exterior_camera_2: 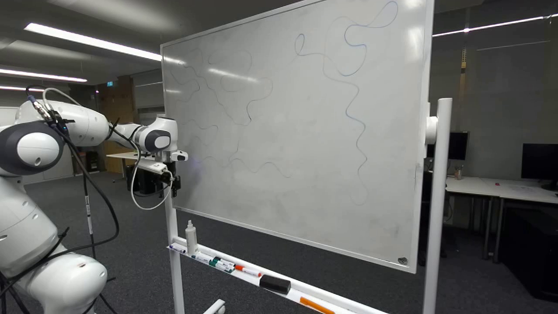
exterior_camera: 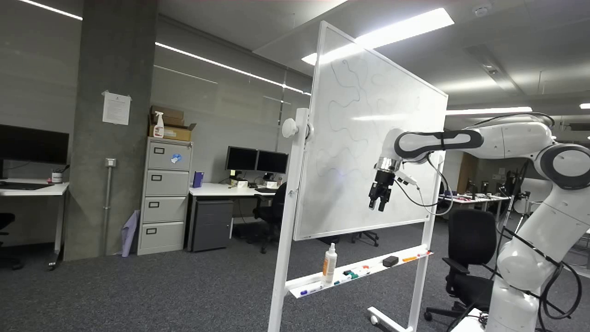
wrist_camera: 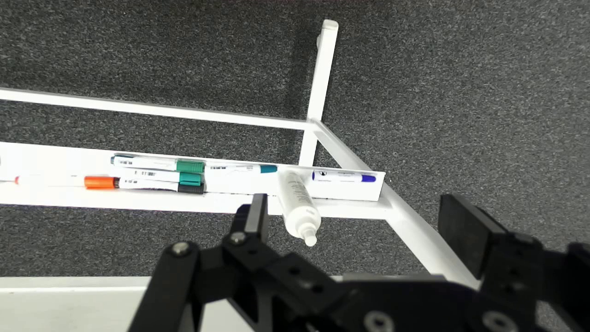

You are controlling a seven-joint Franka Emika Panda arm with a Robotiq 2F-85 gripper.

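Observation:
My gripper [exterior_camera: 377, 208] hangs in front of the whiteboard [exterior_camera: 359, 138], well above its tray [exterior_camera: 301, 291], fingers pointing down. It stands open; in the wrist view nothing lies between its black fingers. Below, on the tray, a white spray bottle [wrist_camera: 298, 202] stands upright. Beside it lie a blue marker [wrist_camera: 343, 177] on one side and a teal-capped marker [wrist_camera: 243, 168], green markers [wrist_camera: 157, 163] and an orange-red marker [wrist_camera: 102, 182] on the other. A black eraser [exterior_camera_2: 275, 283] and an orange pen [exterior_camera_2: 316, 305] rest farther along. Faint wavy lines [exterior_camera_2: 361, 136] cross the board.
The board's posts [exterior_camera_2: 438, 209] flank the tray, and the board's lower edge [exterior_camera_2: 293, 238] runs above it. A black office chair [exterior_camera: 471, 243] stands near the arm's base. Open carpet [exterior_camera: 193, 293] lies left of the stand.

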